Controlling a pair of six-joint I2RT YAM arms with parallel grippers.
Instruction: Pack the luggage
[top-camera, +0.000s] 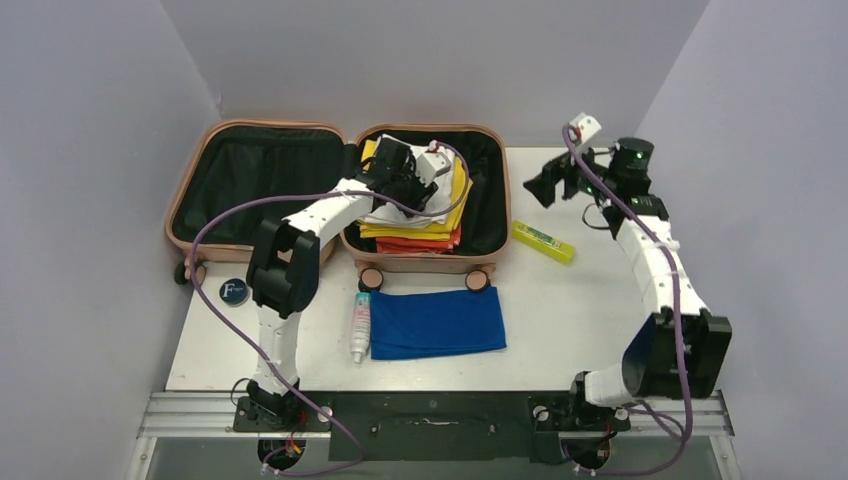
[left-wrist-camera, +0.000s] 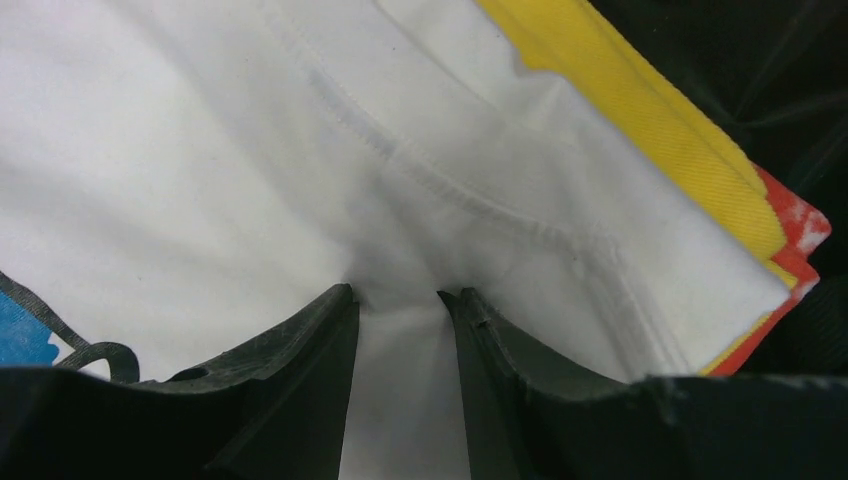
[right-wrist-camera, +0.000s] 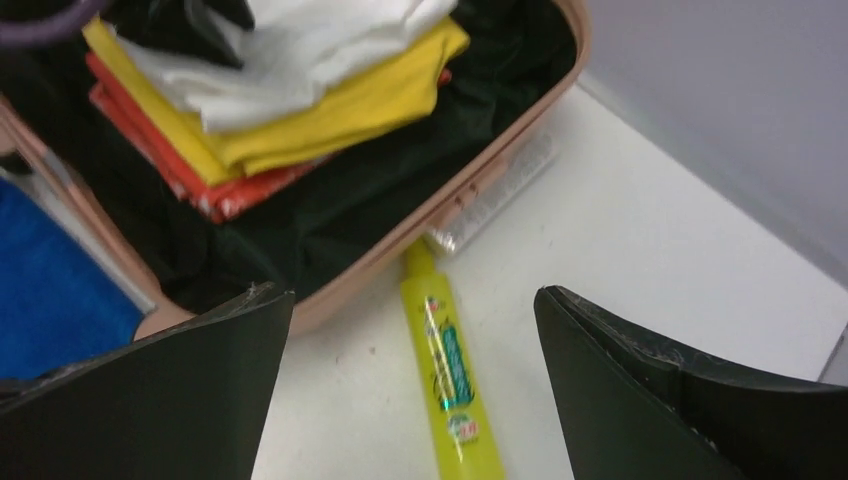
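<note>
In the suitcase (top-camera: 430, 262) lies a folded pile: white shirt (left-wrist-camera: 200, 160), yellow (left-wrist-camera: 700, 170) and red (left-wrist-camera: 800, 215) cloth. My left gripper is down on the pile, fingertips close together, pinching the white shirt. My right gripper hangs raised at the right, open, above a yellow-green tube, with nothing between its fingers. A blue folded cloth (top-camera: 437, 325) and a white tube (top-camera: 360, 328) lie in front of the suitcase.
The suitcase's empty half (top-camera: 250, 180) lies open at the left. A round dark tin (top-camera: 233, 291) is at the front left. On the table's right part, a clear silvery packet lies by the yellow tube, along the suitcase's side. Wheels stick out at the suitcase's front.
</note>
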